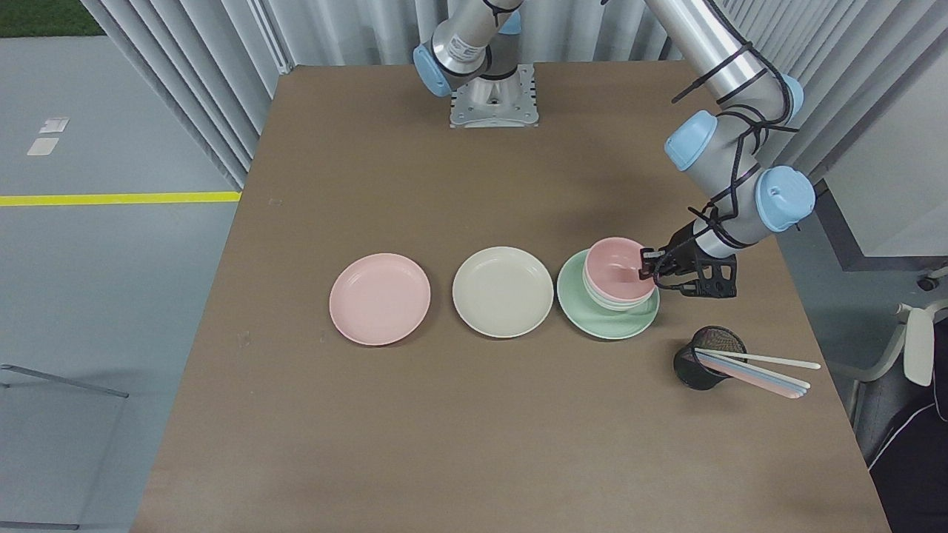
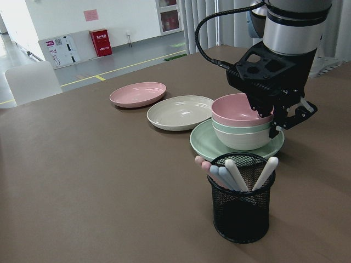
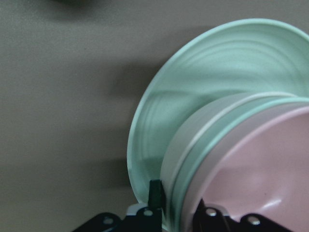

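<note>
A stack of three bowls, pink (image 1: 618, 265) on top, then mint (image 2: 241, 128) and white (image 2: 241, 139), sits on the green plate (image 1: 586, 311). My black gripper is at the stack's right side in the front view; in the wrist view one finger is outside the white bowl's wall and the other is at the pink bowl's rim, mostly hidden. I cannot tell how tightly the fingers grip the stacked rims.
A cream plate (image 1: 502, 292) and a pink plate (image 1: 379, 298) lie to the left. A black mesh holder (image 1: 698, 373) with chopsticks stands in front. The near table (image 1: 444, 444) is otherwise clear. My arm's base stands at the back.
</note>
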